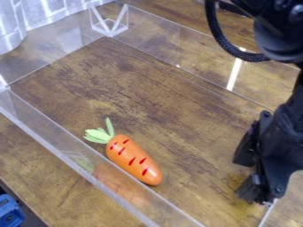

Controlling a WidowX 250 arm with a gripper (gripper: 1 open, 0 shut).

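An orange toy carrot (133, 158) with green leaves lies on the wooden floor inside a clear-walled enclosure, left of centre near the near-left wall. My black gripper (249, 168) is low at the right side, well apart from the carrot, with its fingers pointing down and left. Whether the fingers are open or shut is hard to make out from this angle.
Clear plastic walls (178, 48) ring the floor, with a corner bracket (109, 25) at the back. A blue object (7, 211) sits outside at the lower left. The middle and back of the enclosed floor are clear.
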